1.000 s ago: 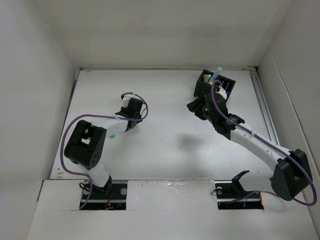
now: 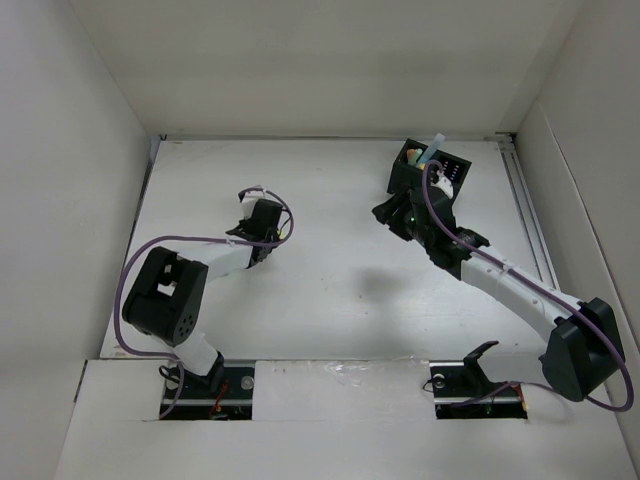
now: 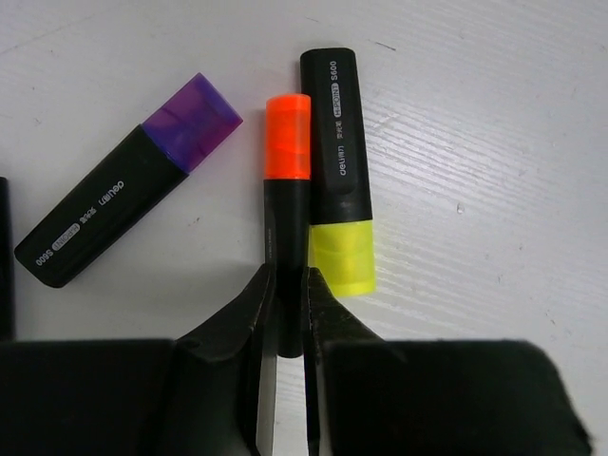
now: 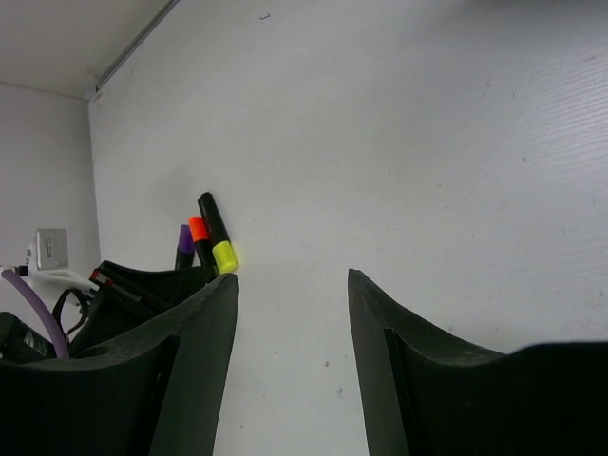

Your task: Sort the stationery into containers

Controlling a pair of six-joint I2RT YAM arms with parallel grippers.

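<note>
In the left wrist view my left gripper is shut at the black barrel of an orange highlighter; whether the barrel is between or beneath the fingertips I cannot tell. A yellow-capped highlighter lies along its right side, a purple-capped one at an angle to the left, and another black item at the left edge. My right gripper stands open over bare table, nothing between its fingers. A black organizer at the back right holds several items.
The middle of the table is clear. Walls border the workspace at the back and both sides. The right arm reaches in beside the organizer.
My left arm has shifted slightly left and toward the front since the earlier top view. The right arm looks unmoved.
</note>
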